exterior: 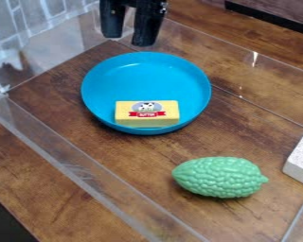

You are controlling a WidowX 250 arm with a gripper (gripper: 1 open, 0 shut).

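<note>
A yellow butter box (147, 112) with a cow label lies in the front part of a round blue plate (147, 77). Above the plate's back edge, at the top of the view, hangs my black gripper (129, 26), its two fingers apart with empty space between them. The upper part of the gripper is cut off by the frame.
A green bumpy bitter melon (220, 177) lies at the front right. A white block (301, 159) sits at the right edge. Clear plastic walls border the wooden surface (65, 151); there is bare wood left of and behind the plate.
</note>
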